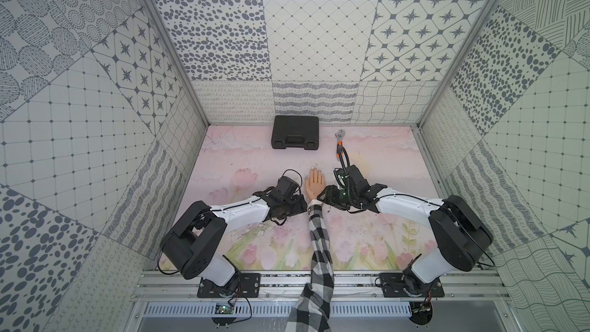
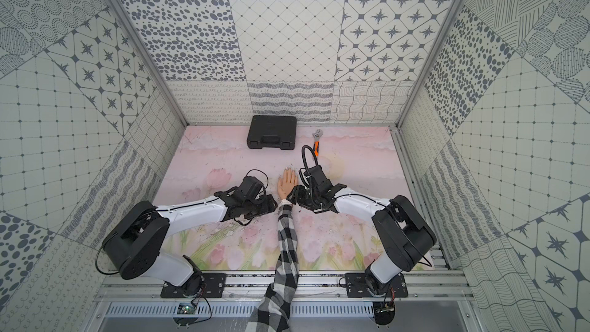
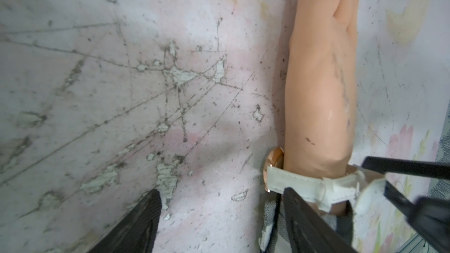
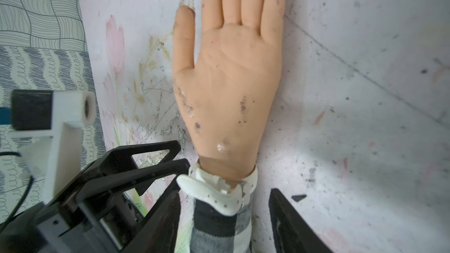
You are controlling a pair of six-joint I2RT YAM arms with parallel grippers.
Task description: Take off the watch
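The watch is a white strap (image 4: 218, 194) around the wrist of a model hand (image 4: 229, 79) lying palm up. Its strap end sticks out loose across the wrist in the right wrist view. A gold-rimmed case (image 3: 272, 168) shows at the wrist's side in the left wrist view. My left gripper is open just left of the wrist, one finger (image 3: 311, 225) overlapping the sleeve below the strap. My right gripper is open on the wrist's right; its left finger (image 4: 168, 210) appears near the strap's loose end. Contact cannot be told.
A checked sleeve (image 1: 320, 239) covers the forearm, running off the front edge. At the back of the table stand a black case (image 1: 295, 132) and an orange-handled wrench (image 1: 340, 138). Table to either side of the arms is clear.
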